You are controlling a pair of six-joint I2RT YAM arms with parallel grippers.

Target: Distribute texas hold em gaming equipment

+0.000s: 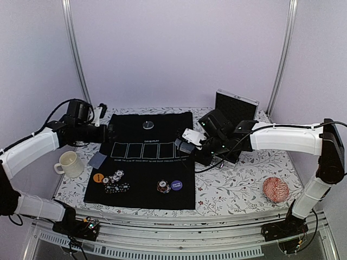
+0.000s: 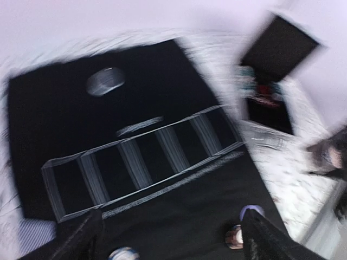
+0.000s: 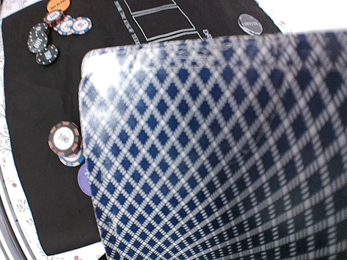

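Observation:
Blue-and-white patterned cards (image 3: 206, 146) fill much of the right wrist view; my right gripper (image 1: 181, 140) is shut on them above the black mat's right side. How many are held cannot be told. My left gripper (image 1: 110, 132) hovers over the left edge of the black mat (image 1: 130, 197). Its fingers (image 2: 265, 241) stand apart, with nothing between them. Below it, a blue card (image 1: 97, 160) lies at the mat's left edge. A round dealer disc (image 1: 147, 125) rests at the back. Left front are chips (image 1: 117, 187) and an orange disc (image 1: 98, 177); right front, stacked chips (image 1: 163, 186) and a purple disc (image 1: 177, 185).
An open black case (image 1: 236, 108) stands at the back right, partly behind my right arm. Left of the mat sits a cream mug (image 1: 69, 164). A red patterned round object (image 1: 275, 189) lies at the right, with bare patterned tabletop (image 1: 230, 200) between it and the mat.

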